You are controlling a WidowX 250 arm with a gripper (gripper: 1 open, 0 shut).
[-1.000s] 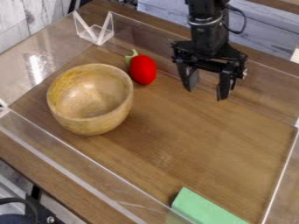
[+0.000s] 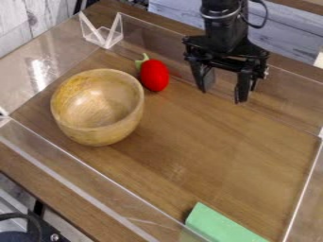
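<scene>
My black gripper (image 2: 222,79) hangs over the back right of the wooden surface, its two fingers apart with nothing visible between them. To its left lies a red vegetable (image 2: 154,76) with a green stem. A large wooden bowl (image 2: 97,107) stands at the left, empty. A green block (image 2: 222,222) lies at the front right.
Clear plastic walls (image 2: 76,193) border the work area. A small clear angular piece (image 2: 104,34) is at the back left corner. The middle and right of the surface (image 2: 214,156) are otherwise bare.
My gripper has risen slightly. The bowl, the red vegetable and the green block have stayed in place.
</scene>
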